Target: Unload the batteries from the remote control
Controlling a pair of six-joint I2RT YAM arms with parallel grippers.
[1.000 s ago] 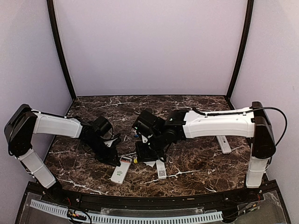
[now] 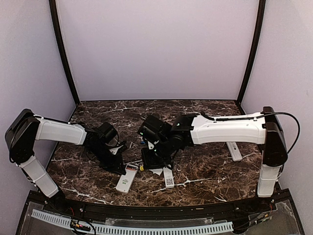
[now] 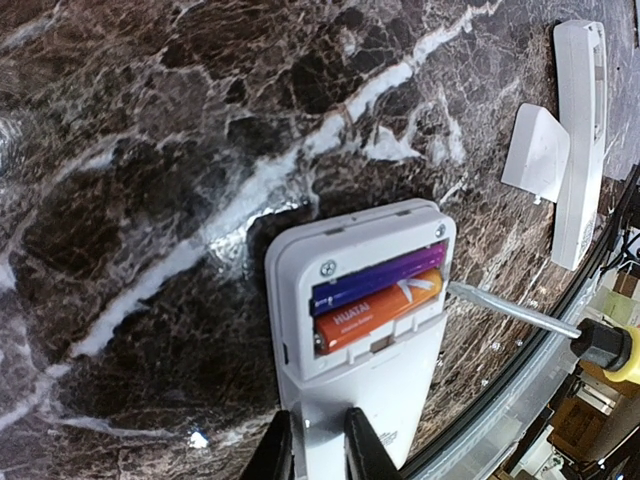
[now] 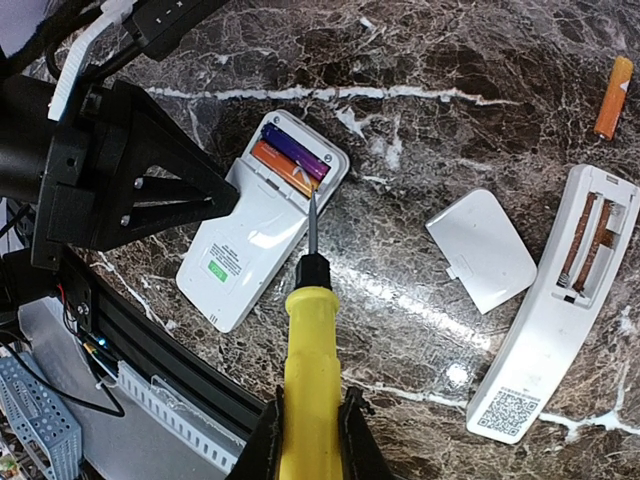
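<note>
The white remote control [image 3: 375, 400] lies with its battery compartment uncovered. Inside it are a purple battery [image 3: 378, 277] and an orange battery [image 3: 375, 312], side by side. My left gripper is shut on the remote control below the compartment, by its left edge. In the right wrist view, my right gripper is shut on the yellow handle of a screwdriver [image 4: 312, 335]. The metal tip of the screwdriver is at the orange battery's end, by the compartment's edge; whether it touches is hard to tell.
To the right lie a loose white cover [image 4: 482, 250] and a second remote [image 4: 535, 360] with an empty open compartment. A loose orange battery [image 4: 613, 97] rests further back. Another white remote [image 2: 234, 151] is at the table's far right.
Around the remote, the yellow screwdriver has shifted very slightly with my right gripper. The remote and left arm look unmoved.
</note>
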